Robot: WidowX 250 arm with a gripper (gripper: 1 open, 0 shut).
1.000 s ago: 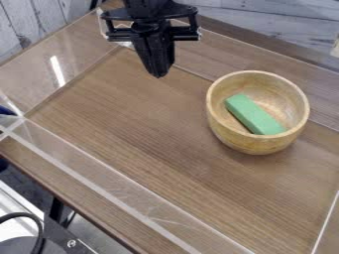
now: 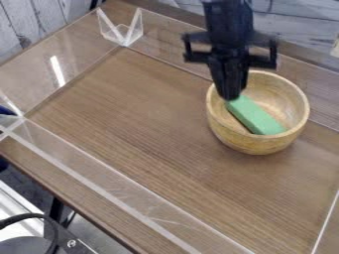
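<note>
My gripper (image 2: 229, 77) is over the back part of a wooden bowl (image 2: 284, 129) on the right, its black body blurred and its fingertips just above the rim. It looks shut, with nothing visible between its fingers, though the blur hides detail. A green block (image 2: 253, 116) lies tilted inside the bowl, below the gripper.
The wooden table (image 2: 113, 149) is clear on the left and in front. A small clear plastic object (image 2: 121, 30) stands at the back left. A dark cable (image 2: 47, 223) lies at the bottom left corner, and a wooden wall runs along the back right.
My gripper has moved right, from over the open middle of the table to above the bowl. The bowl and green block look unchanged.
</note>
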